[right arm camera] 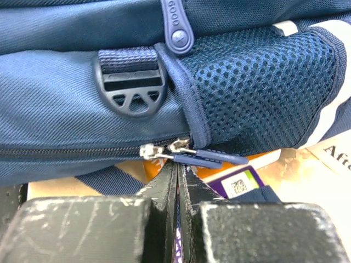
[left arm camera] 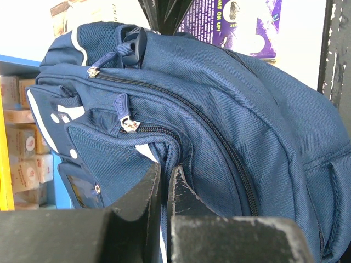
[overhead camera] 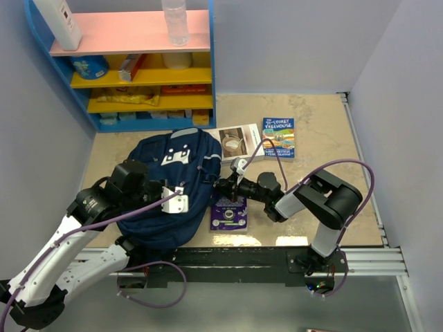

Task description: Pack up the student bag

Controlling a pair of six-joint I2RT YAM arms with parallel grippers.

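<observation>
The dark blue student bag [overhead camera: 181, 156] lies on the left half of the table. In the left wrist view, my left gripper is shut on a fold of the bag's fabric, just below a small zipped front pocket. My right gripper is shut beside the bag's side, its tips right under two zipper pulls [right arm camera: 200, 158] that hang by the zip; nothing shows between its fingers. A plastic buckle [right arm camera: 131, 90] and mesh pocket sit above those tips. The bag's main opening cannot be seen.
A purple book [overhead camera: 228, 221] lies below the right gripper, partly covered. Farther back are a white-bordered book [overhead camera: 239, 142] and a blue treehouse book [overhead camera: 278, 137]. The shelf [overhead camera: 142, 75] with bottles and packets stands at back left. The table's right side is clear.
</observation>
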